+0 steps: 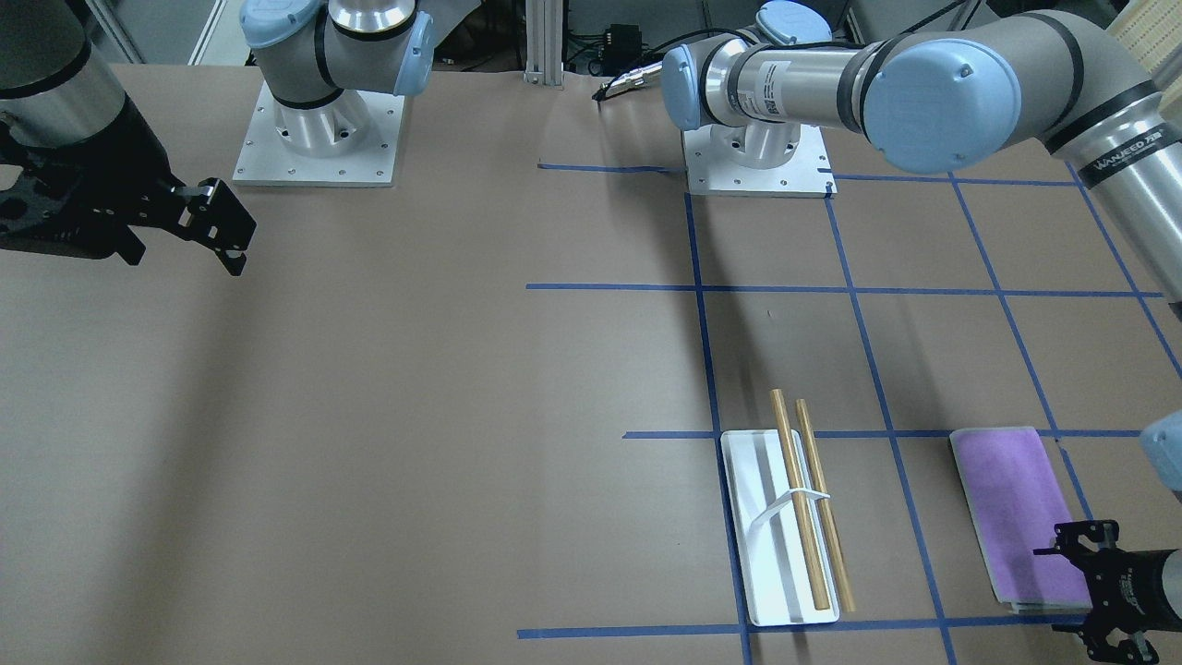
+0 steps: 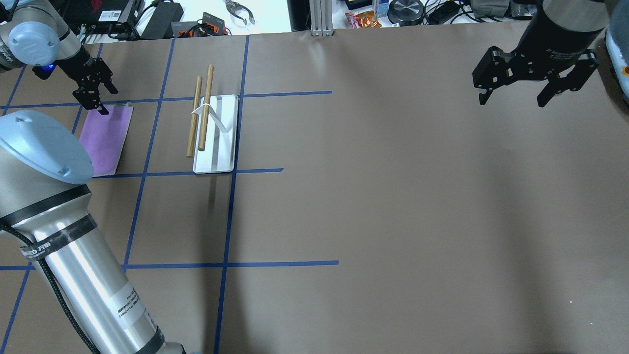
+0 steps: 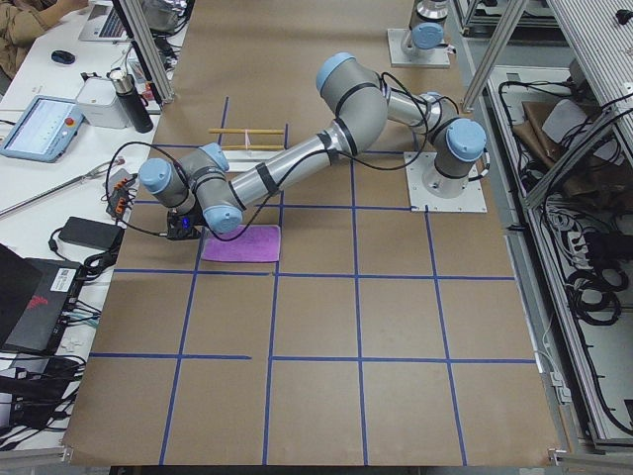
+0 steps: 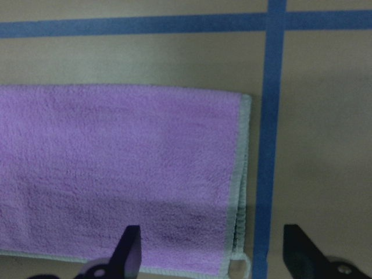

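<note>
A folded purple towel (image 1: 1014,504) with a grey hem lies flat on the taped tabletop at the right of the front view. My gripper is open just above one end of it. In the wrist view its fingertips straddle the hemmed edge, one over the towel (image 4: 116,163), the other over bare surface beside a tape line, with nothing held between them. The top view shows the gripper (image 2: 103,97) at the towel's far end.
A white tray (image 1: 765,554) with two wooden sticks (image 1: 811,554) lies left of the towel. Another arm's black gripper (image 1: 188,227) hangs at the left. The middle of the surface is clear.
</note>
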